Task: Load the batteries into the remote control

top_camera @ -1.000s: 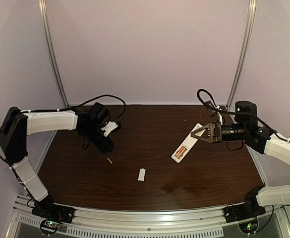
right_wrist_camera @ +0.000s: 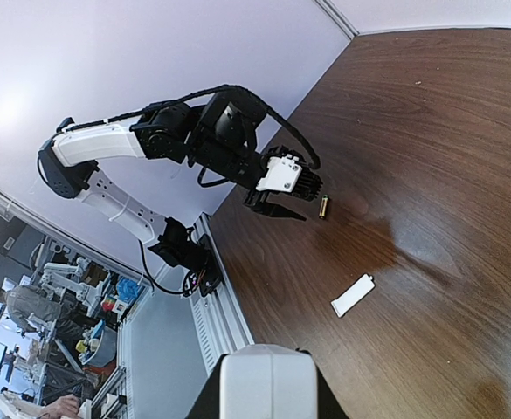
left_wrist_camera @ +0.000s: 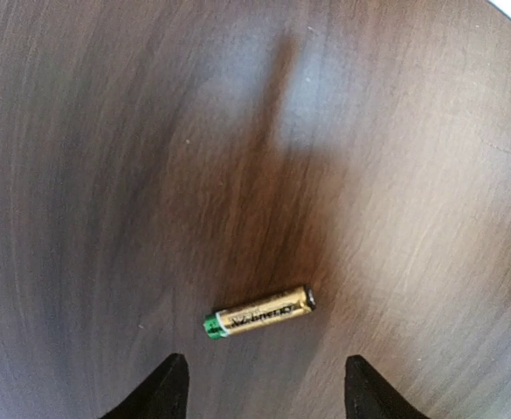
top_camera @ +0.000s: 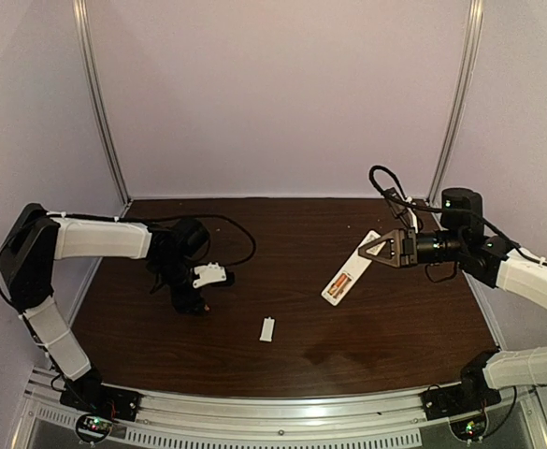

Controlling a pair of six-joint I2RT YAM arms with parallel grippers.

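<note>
A gold battery with a green end lies on the table, also visible beside the left arm in the right wrist view (right_wrist_camera: 324, 207). My left gripper hangs open just short of it, nothing between its fingers. My right gripper (top_camera: 376, 249) is shut on the white remote (top_camera: 342, 282), held tilted above the table; its open compartment shows an orange-gold battery inside. A small white cover (top_camera: 266, 329) lies on the table at front centre (right_wrist_camera: 353, 294).
The dark wooden table (top_camera: 208, 355) is mostly clear. Pale walls surround it, with a metal rail along the front edge.
My left gripper has moved toward the front and right, over the loose battery, now nearly hidden in the top view. The right gripper and remote are almost unmoved.
</note>
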